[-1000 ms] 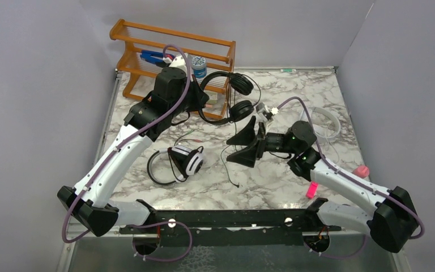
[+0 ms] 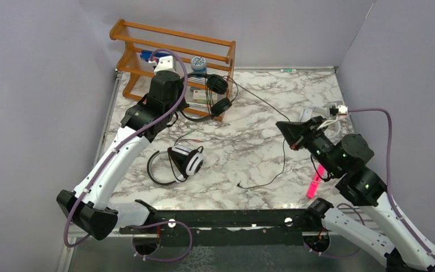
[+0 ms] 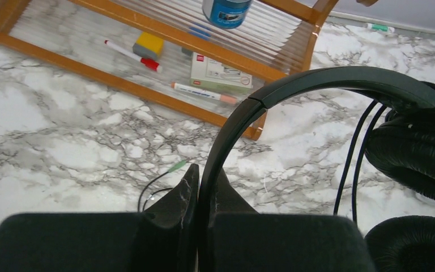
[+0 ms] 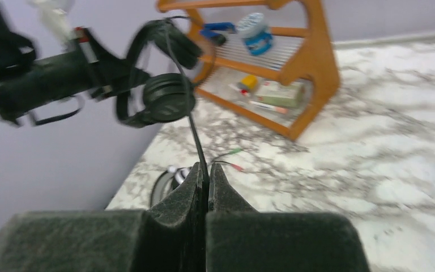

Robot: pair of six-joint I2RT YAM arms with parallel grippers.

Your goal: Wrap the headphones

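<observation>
Black headphones (image 2: 221, 105) hang in the air before the wooden rack. My left gripper is shut on their headband (image 3: 235, 122); the ear cups (image 3: 416, 153) dangle to its right. From the headphones a thin black cable (image 2: 263, 101) runs taut to my right gripper (image 2: 290, 136), which is shut on it. In the right wrist view the cable (image 4: 195, 133) passes straight down between the touching fingertips. Past that gripper, the cable's free end (image 2: 260, 185) hangs loose toward the front. A white-and-black headset (image 2: 187, 162) lies on the table at left.
The wooden rack (image 2: 178, 50) stands at the back left, holding a blue jar (image 2: 198, 65), markers and a box. A pink object (image 2: 315, 182) and a pair of white headphones are at right. Mid-table is mostly bare marble.
My right gripper has shut on the cable and moved right and back, drawing it taut. My left gripper has shifted left with the black headphones.
</observation>
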